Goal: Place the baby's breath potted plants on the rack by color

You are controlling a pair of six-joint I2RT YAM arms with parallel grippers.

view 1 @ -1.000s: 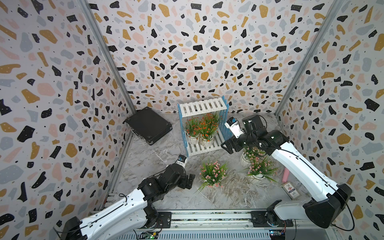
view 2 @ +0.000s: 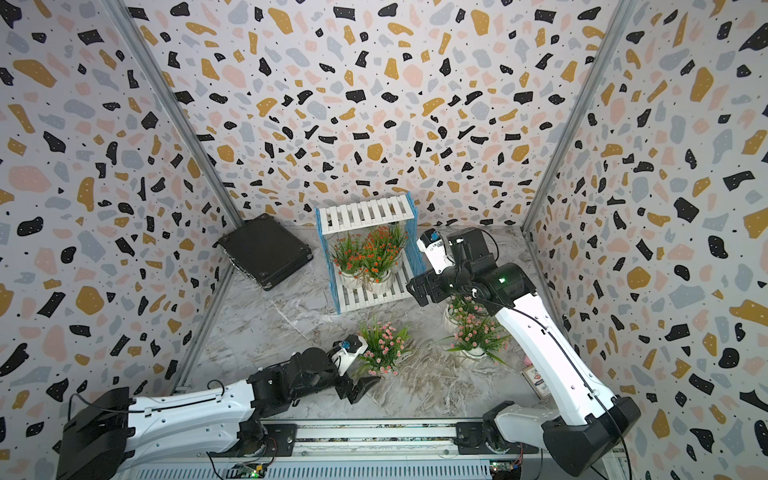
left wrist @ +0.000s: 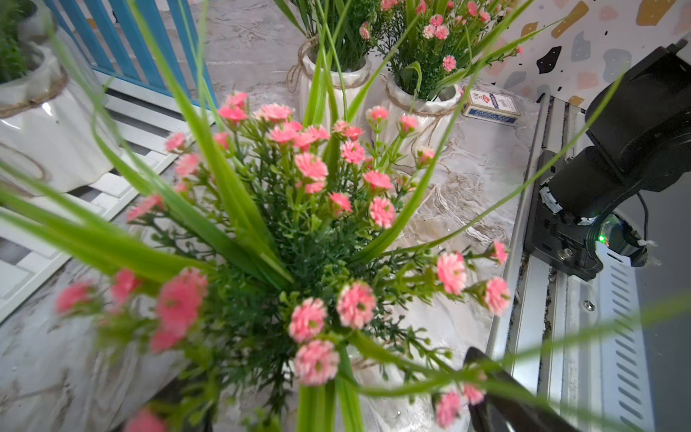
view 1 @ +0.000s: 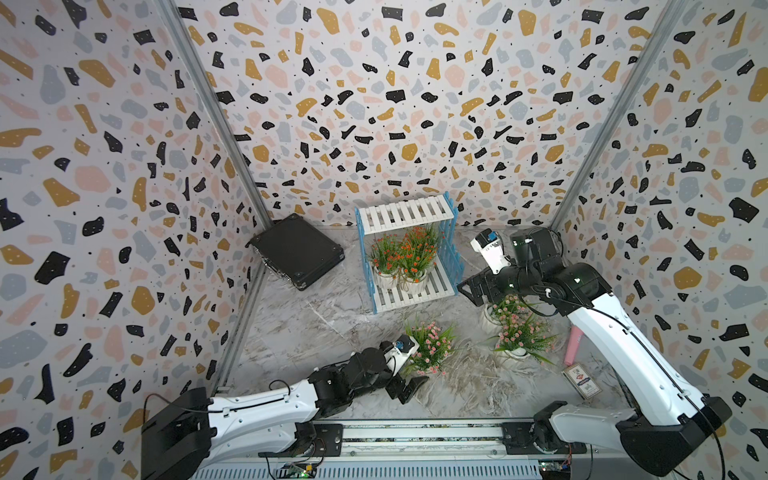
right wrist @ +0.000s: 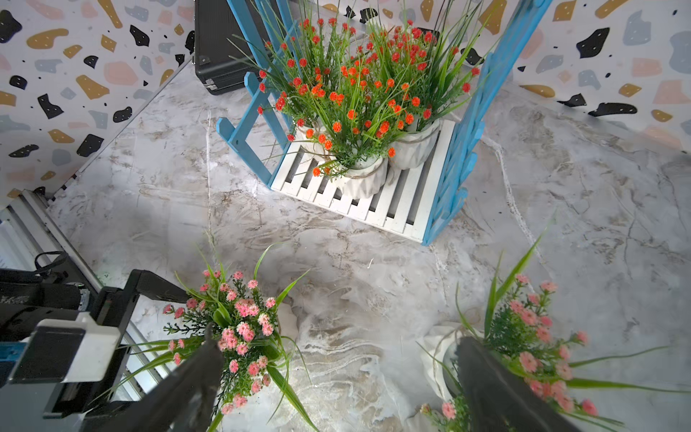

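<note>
Several red-flowered pots (right wrist: 352,115) stand together on the lower shelf of the blue-and-white rack (view 1: 404,214). A pink-flowered plant (view 1: 428,345) is on the table in front of the rack. My left gripper (view 1: 406,388) is close beside it, open; in the left wrist view this plant's blooms (left wrist: 309,172) and leaves fill the middle, with one dark finger (left wrist: 518,396) visible at the lower right. Its pot is mostly hidden. Two more pink plants (view 2: 476,329) stand to the right. Above them my right gripper (view 1: 480,286) hangs open and empty, its fingers (right wrist: 183,388) spread wide.
The rack's upper shelf (view 2: 366,213) is bare. A black case (view 1: 297,249) lies at the back left. A small card box (view 1: 581,381) and a pink cylinder (view 1: 573,345) are at the right. Open table lies left of the rack's front.
My left gripper has moved right and toward the front edge, up to the pink plant. The right gripper has shifted right, away from the rack. The plants look unmoved.
</note>
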